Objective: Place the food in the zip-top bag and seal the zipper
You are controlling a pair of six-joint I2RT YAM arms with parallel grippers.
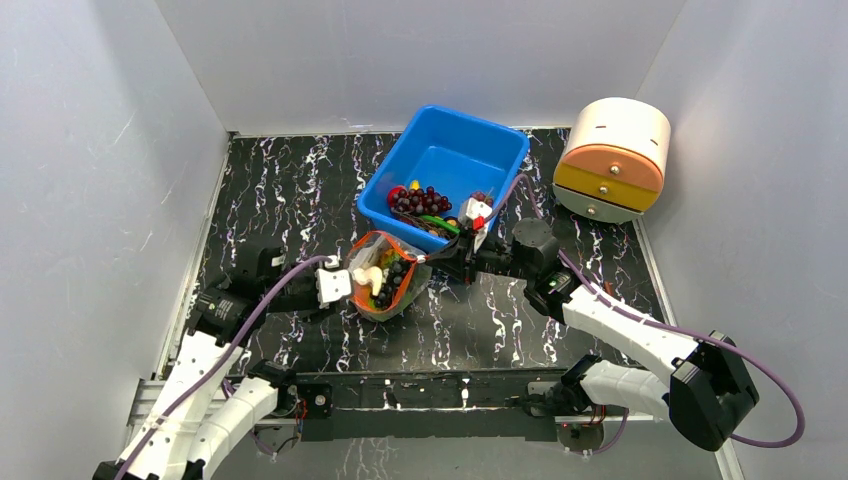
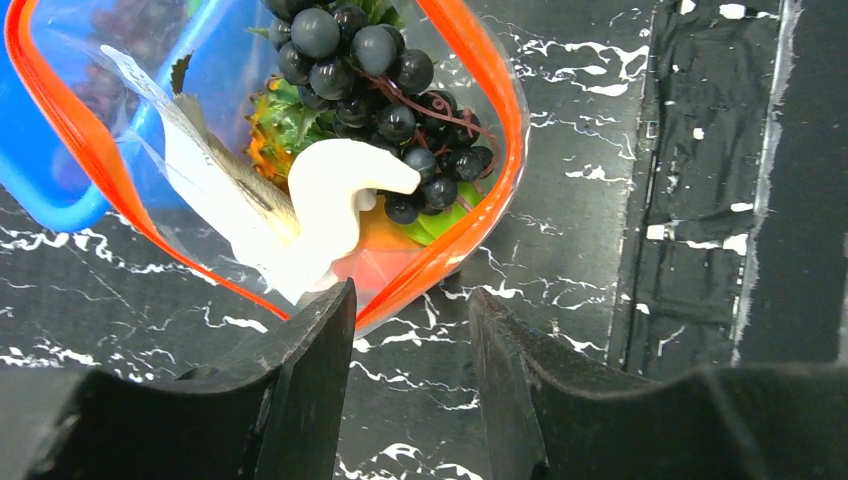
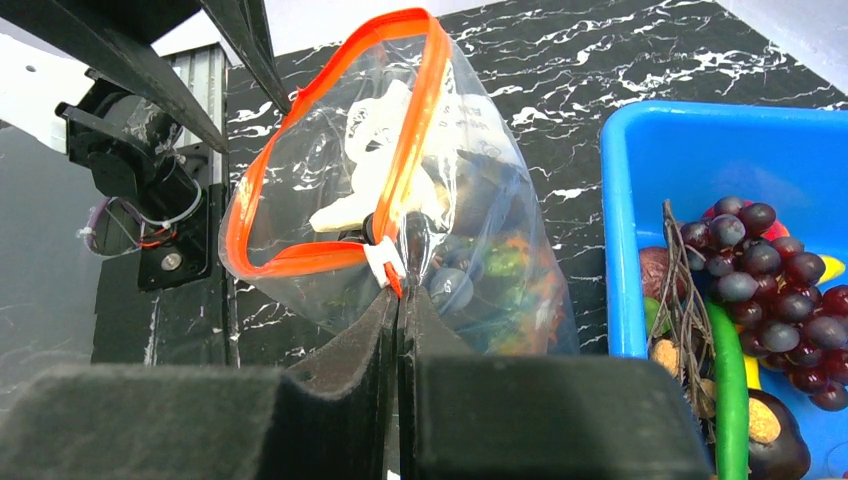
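A clear zip bag (image 1: 415,290) with an orange zipper rim (image 2: 508,120) stands with its mouth open. Inside lie a white curved piece of food (image 2: 335,195), dark grapes (image 2: 345,75) and other food. My right gripper is shut on the end of the orange rim, just below the white slider (image 3: 384,260). At the opposite end of the mouth is my left gripper, its fingers apart. One of its fingers (image 2: 318,350) lies close to the rim's corner; whether they touch I cannot tell. Between its fingertips no bag edge shows clearly.
A blue bin (image 1: 470,150) just behind the bag holds purple grapes (image 3: 765,290), a green vegetable (image 3: 728,390) and other food. A small drawer box (image 1: 612,160) stands at the back right. Black marbled table is bare in front of the bag.
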